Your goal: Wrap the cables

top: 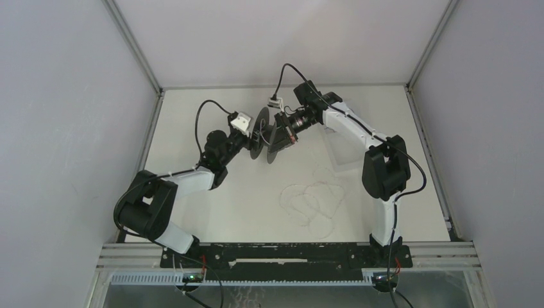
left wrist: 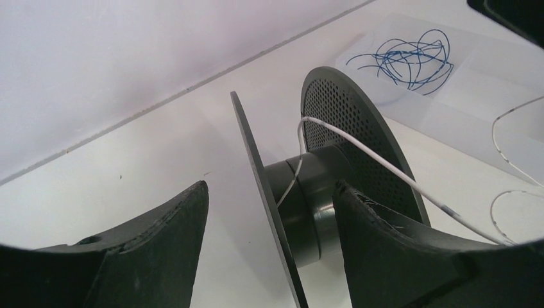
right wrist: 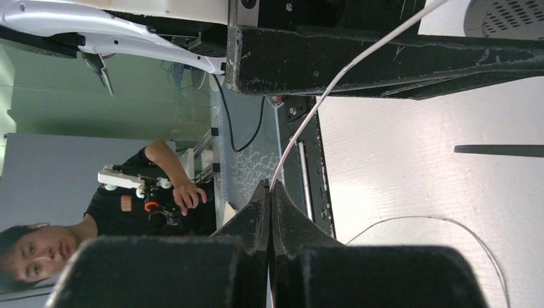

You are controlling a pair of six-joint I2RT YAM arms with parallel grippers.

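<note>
A dark spool stands on the table between my two arms, its core [left wrist: 295, 212] lying between a near flange [left wrist: 269, 205] and a perforated far flange [left wrist: 353, 109]. My left gripper is open, with one finger on each side of the near flange; contact is not clear. White cable [left wrist: 359, 146] comes up from the core and runs over toward the lower right. Above the spool's right side, my right gripper is shut on the cable [right wrist: 308, 119], which leaves its fingertips toward the upper right. The gripper covers part of the spool in the top view.
Loose white cable [top: 314, 186] lies in loops on the table's front middle. A clear tray [top: 343, 154] stands to the right, with blue cable [left wrist: 414, 61] bundled inside. The table's front left is bare. A person [right wrist: 128, 199] is visible beyond the table.
</note>
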